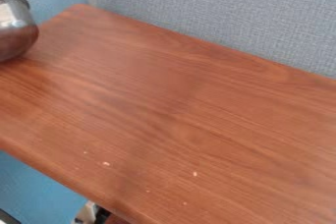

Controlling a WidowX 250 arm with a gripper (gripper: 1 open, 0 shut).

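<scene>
A shiny steel pot (14, 33) is at the far left edge of the camera view, cut off by the frame, over the back-left end of a wooden table (184, 120). Part of my gripper, black with a cable, shows just above the pot at the top-left corner. Its fingertips are out of sight or too cropped to tell how they stand.
A grey fabric partition (223, 12) runs along the back of the table, with a blue surface (39, 189) to the left and below. The tabletop is bare apart from a few small pale flecks.
</scene>
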